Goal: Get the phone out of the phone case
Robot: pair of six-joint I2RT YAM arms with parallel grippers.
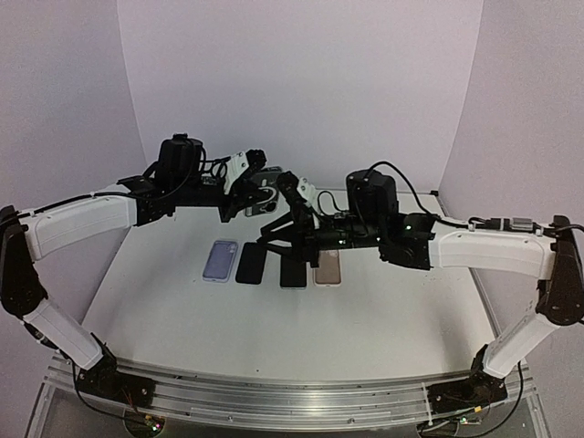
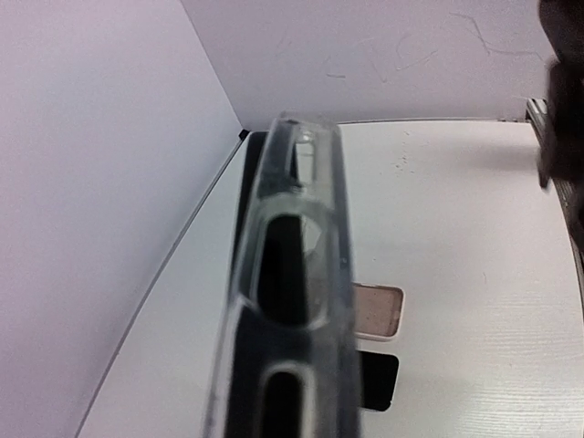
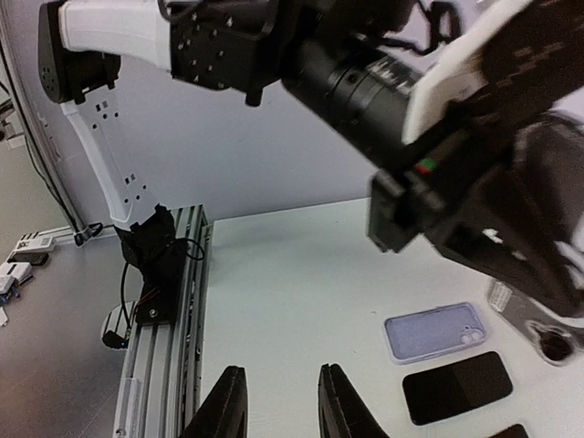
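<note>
My left gripper (image 1: 245,199) is shut on a clear phone case (image 1: 262,209) with a white ring on its back, held above the table. The left wrist view shows this clear case (image 2: 315,265) edge-on, with openings along its side and something dark within; how far the phone sits inside it I cannot tell. The left fingers are hidden there. Just in front of the case, my right gripper (image 1: 265,240) stands open. Between its fingers in the right wrist view there is only bare table. The case appears at that view's right edge, partly behind the blurred left gripper.
On the table lie a purple case (image 1: 220,261), a black phone (image 1: 251,263), a second black phone (image 1: 293,274) partly under the right gripper, and a pink case (image 1: 328,267). The front of the table is clear. Both arms are close together at the middle.
</note>
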